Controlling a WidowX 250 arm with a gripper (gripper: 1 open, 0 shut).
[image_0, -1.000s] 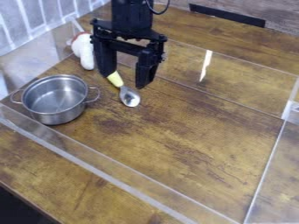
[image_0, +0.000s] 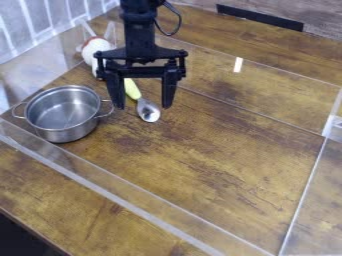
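My gripper (image_0: 142, 92) is a black two-fingered tool hanging over the upper middle of the wooden table, open, its fingers pointing down. Just below it lies a spoon (image_0: 150, 110) with a silver bowl; near that, partly behind the gripper, is a yellow-green piece (image_0: 131, 88), possibly the spoon's handle. A steel pot (image_0: 62, 114) with side handles sits at the left. A white object (image_0: 94, 50) is at the upper left, partly hidden by the arm.
The wooden table (image_0: 227, 170) is clear on the right and in the front. Transparent edges or panels run along the left and right sides.
The gripper has shifted slightly left and turned, its fingers now more visible. The pot and spoon stay where they were.
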